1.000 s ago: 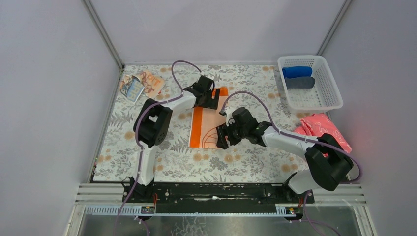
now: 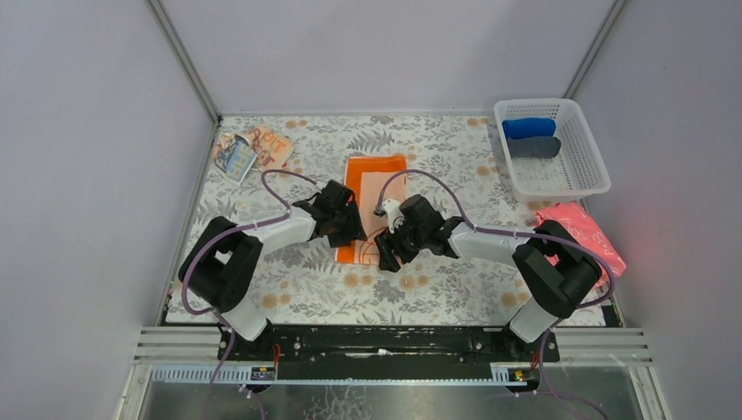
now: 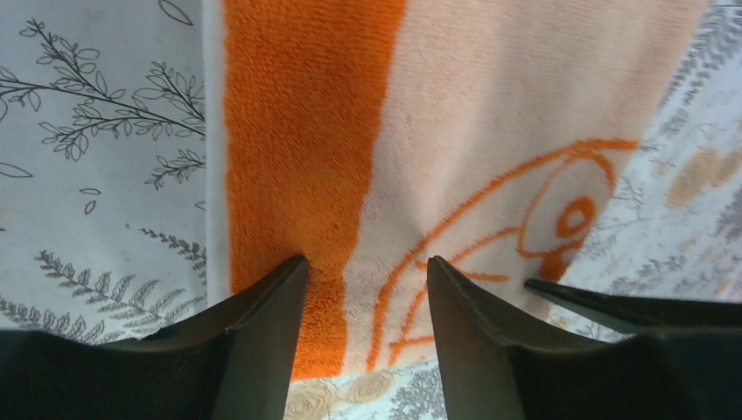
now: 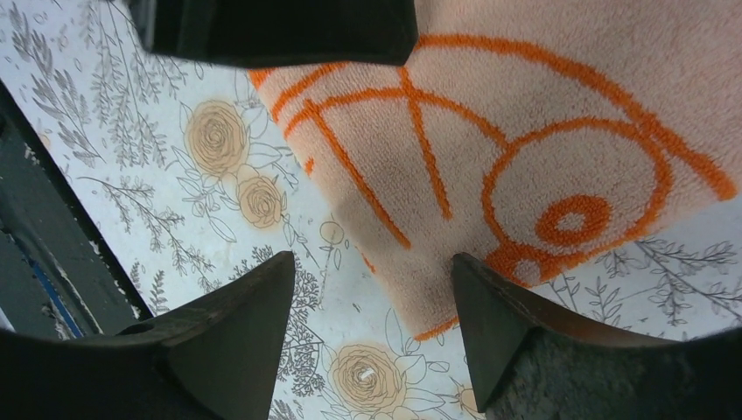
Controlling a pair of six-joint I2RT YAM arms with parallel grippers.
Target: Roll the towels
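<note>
An orange-and-peach towel lies flat and lengthwise in the middle of the table. My left gripper is low over its near left part, fingertips on or just above the orange border and peach field; whether cloth is between them is unclear. My right gripper is at the near right corner of the towel, fingers apart, one tip against the drawn peach corner. A dark part of the other arm shows at the top of the right wrist view.
A white basket with blue and grey rolls stands back right. Red cloth lies below it. Two printed cloths lie back left.
My left gripper has come down from the towel's far end to its near left part. My right gripper has shifted slightly left and down.
</note>
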